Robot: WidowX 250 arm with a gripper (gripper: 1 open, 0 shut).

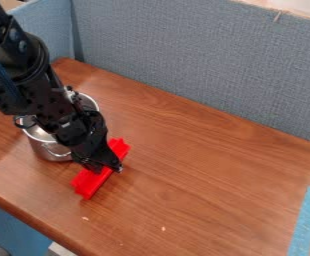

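A red bar-shaped object (87, 184) lies on the wooden table at the left, near its front edge. My black gripper (108, 164) is down over the middle of it, its tip at the red object; whether the fingers are shut on it cannot be made out. Behind my arm stands a silver metal pot (48, 148), partly hidden by the arm.
Grey padded walls (198, 65) line the back and left of the table. A light blue strip (305, 220) lies at the right. The middle and right of the tabletop are clear.
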